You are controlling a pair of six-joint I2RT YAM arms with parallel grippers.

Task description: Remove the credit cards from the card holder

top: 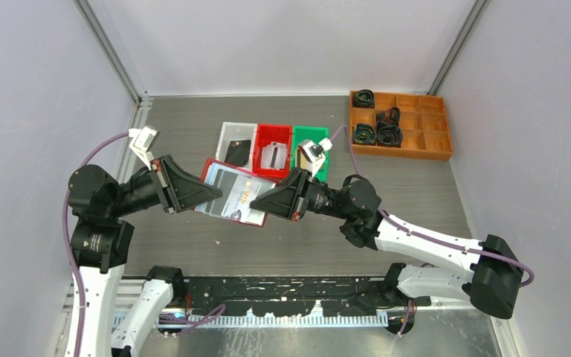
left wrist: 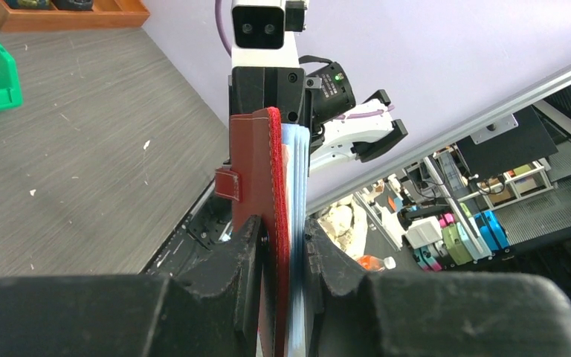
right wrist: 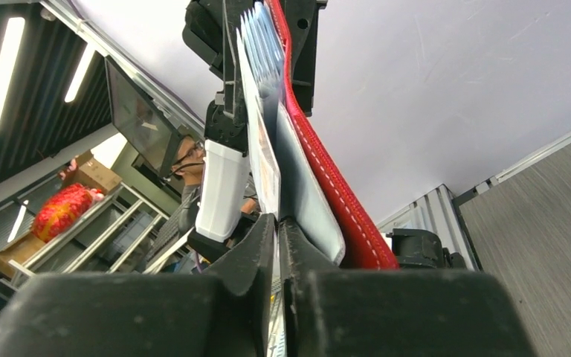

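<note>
The card holder point(top: 207, 169), a red-brown folder with stitched edges and several clear sleeves, hangs above the table between both grippers. In the left wrist view my left gripper is shut on its cover point(left wrist: 253, 163) and sleeves point(left wrist: 296, 178). A pale card point(top: 232, 195) with gold lettering shows on its upper face. My right gripper point(top: 253, 206) reaches over the holder's right side. In the right wrist view its fingertips point(right wrist: 266, 227) pinch the edge of the thin printed card point(right wrist: 265, 160), with the loose sleeve point(right wrist: 316, 212) and red cover point(right wrist: 342, 201) beside them.
Behind the holder stand a white bin point(top: 227, 134) with a black item, a red bin point(top: 268, 128) with grey-white items and a green bin point(top: 311, 132). An orange divided tray point(top: 435, 141) holds dark rolled items. The table front is clear.
</note>
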